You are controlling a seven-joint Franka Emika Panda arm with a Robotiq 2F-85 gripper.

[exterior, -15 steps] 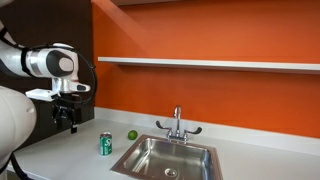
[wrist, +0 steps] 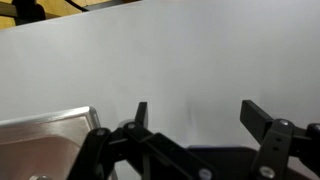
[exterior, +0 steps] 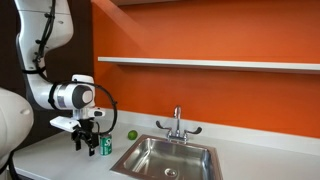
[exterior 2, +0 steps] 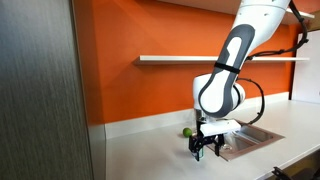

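My gripper (exterior: 85,147) hangs low over the left part of the counter, pointing down, its fingers apart. In the wrist view only bare counter shows between the fingers. A green can (exterior: 106,144) stands upright just to the right of the gripper in exterior view 1, partly covered by the arm's hand. Whether they touch I cannot tell. A small round green fruit (exterior: 132,134) sits farther back, near the wall; exterior view 2 shows the fruit (exterior 2: 187,132) just left of the arm.
A steel sink (exterior: 140,147) is set into the counter to the right, with a faucet (exterior: 178,120) behind it. A white shelf (exterior: 220,66) crosses the orange wall above. Right of the sink the counter (exterior: 255,160) is clear.
From the left side, my gripper has moved right and come down beside the can, now covering part of it. The can and the fruit have stayed in place.
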